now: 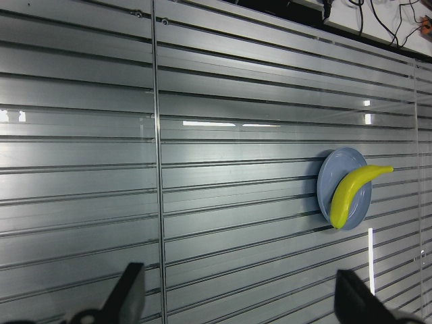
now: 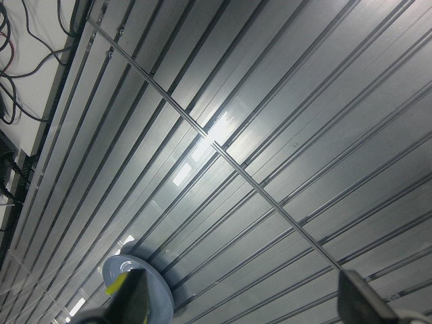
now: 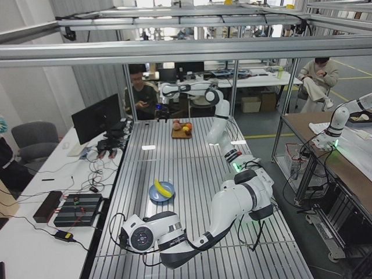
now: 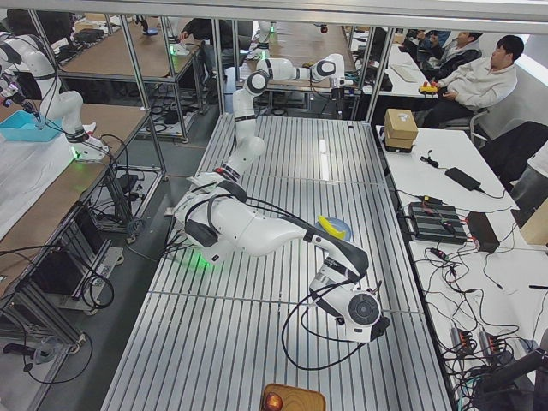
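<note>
A yellow banana (image 1: 358, 182) lies on a blue plate (image 1: 326, 202) on the slatted metal table, also visible in both camera views. My left gripper is over bare slats, with the plate ahead to its right in the left wrist view; its fingers stand wide apart, empty. My right gripper also stands open and empty above the table, the plate partly behind one finger in the right wrist view. At the far end in the camera left view, a wooden board (image 3: 177, 134) holds several fruits.
A white desk (image 3: 35, 256) with monitor (image 3: 96, 119), boxes and cables runs along one side; another work table (image 3: 343, 163) with a robot arm stands opposite. Metal frame bars surround the table. Much of the slatted surface is clear.
</note>
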